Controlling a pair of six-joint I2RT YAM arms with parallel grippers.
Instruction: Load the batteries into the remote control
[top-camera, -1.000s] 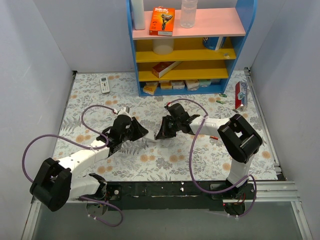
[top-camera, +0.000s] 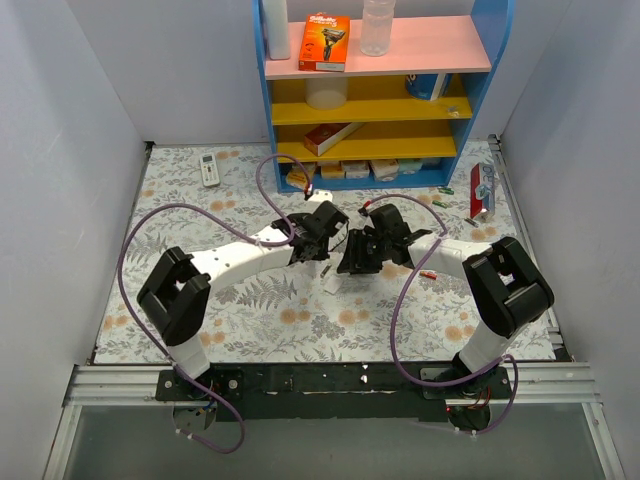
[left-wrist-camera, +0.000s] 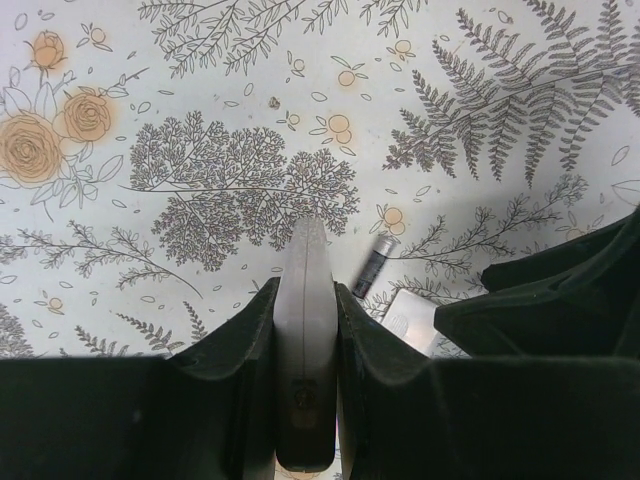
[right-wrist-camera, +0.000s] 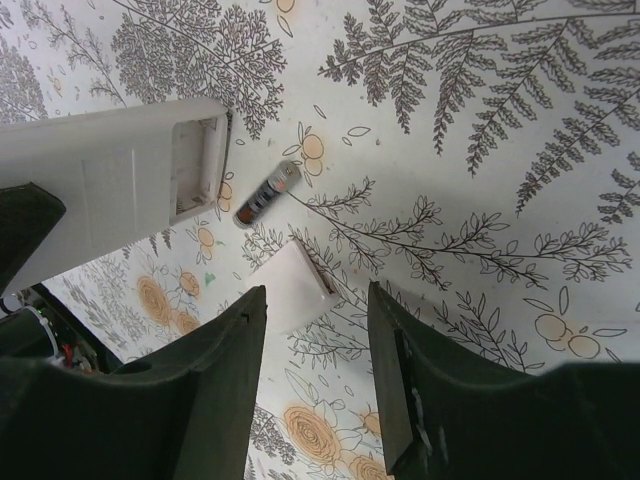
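Note:
My left gripper (top-camera: 322, 243) is shut on a white remote (left-wrist-camera: 305, 340), held edge-on in the left wrist view. The right wrist view shows its battery compartment (right-wrist-camera: 190, 165) uncovered and empty as far as visible. A battery (left-wrist-camera: 373, 262) lies on the mat below, beside the white battery cover (right-wrist-camera: 290, 285). My right gripper stands open above the cover, nothing between its fingers.
A blue shelf unit (top-camera: 370, 182) stands at the back. A second white remote (top-camera: 209, 169) lies back left. More batteries (top-camera: 429, 274) and a red package (top-camera: 483, 190) lie to the right. The front mat is clear.
My left gripper has moved right and up the table with the remote. My right gripper has shifted right, and the battery and cover now lie apart from it on the mat.

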